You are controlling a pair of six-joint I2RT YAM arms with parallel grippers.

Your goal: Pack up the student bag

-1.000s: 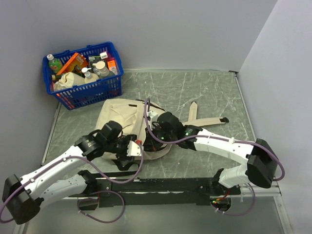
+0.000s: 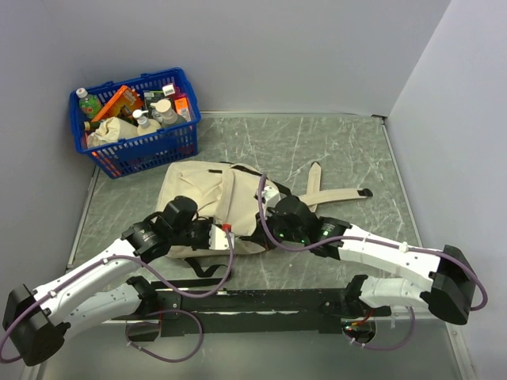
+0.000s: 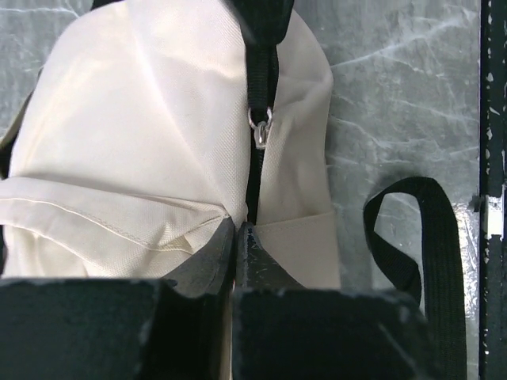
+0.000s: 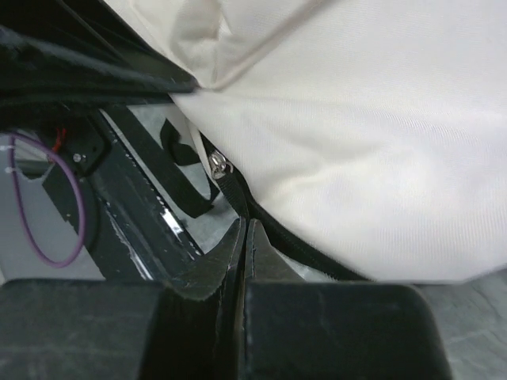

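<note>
A cream student bag lies flat on the table below both arms. My left gripper is shut on the bag's cream fabric, pinching a fold beside the black zipper. Farther along that zipper, the metal zipper slider has a black pull tab leading to the right gripper's dark fingers. In the right wrist view, this tab runs from the slider down to my right gripper, which is shut on its end. Both arms cover much of the bag's near side in the top view.
A blue basket packed with bottles, boxes and a cloth item stands at the back left. Cream straps spread to the bag's right. A black strap loops near the table's front edge. The back right is clear.
My right gripper has moved rightward along the bag's near edge, its arm shifting the same way. The left gripper has stayed nearly in place. The basket has not moved.
</note>
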